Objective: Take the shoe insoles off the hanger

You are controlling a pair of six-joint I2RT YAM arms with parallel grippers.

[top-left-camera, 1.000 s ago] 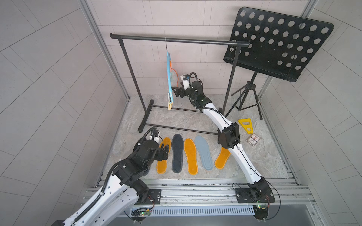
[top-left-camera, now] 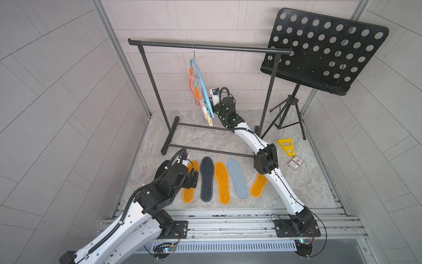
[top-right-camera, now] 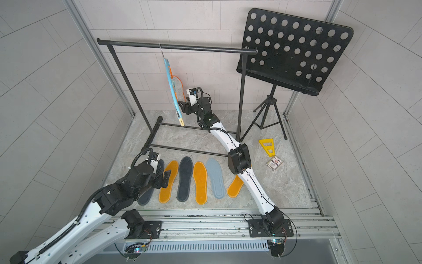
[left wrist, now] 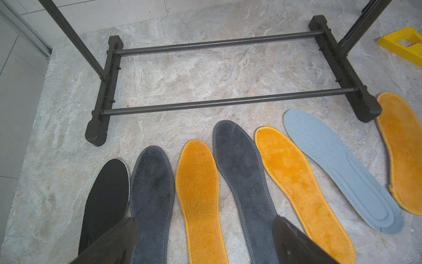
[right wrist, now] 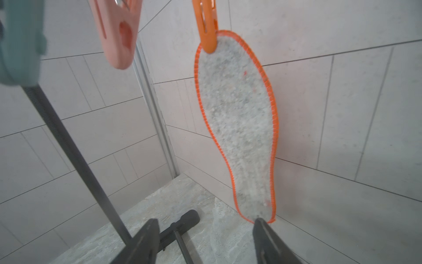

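A grey insole with an orange stitched edge [right wrist: 239, 118] hangs from an orange clip [right wrist: 207, 30] on the blue hanger [top-left-camera: 201, 83]. My right gripper is at its lower end, fingers apart and nothing between them. The insole's lower tip appears close to the right-hand finger [right wrist: 269, 242]; contact is unclear. In the top left view the hanger partly covers that gripper's tips. Well above the floor, my left gripper is open and empty over a row of insoles, including an orange one [left wrist: 197, 189], a dark grey one [left wrist: 151, 193] and a light blue one [left wrist: 338, 162].
A black rack [top-left-camera: 211, 46] carries the hanger; its base bars [left wrist: 228, 102] cross the floor. Pink [right wrist: 119, 39] and pale green clips [right wrist: 22, 48] hang empty at upper left. A music stand [top-left-camera: 325, 48] and yellow piece [top-left-camera: 286, 146] are on the right.
The hanger has swung and turned, its lower end moving right toward my right gripper, and the insole now shows left of it. The right arm has barely shifted; the left moved slightly.
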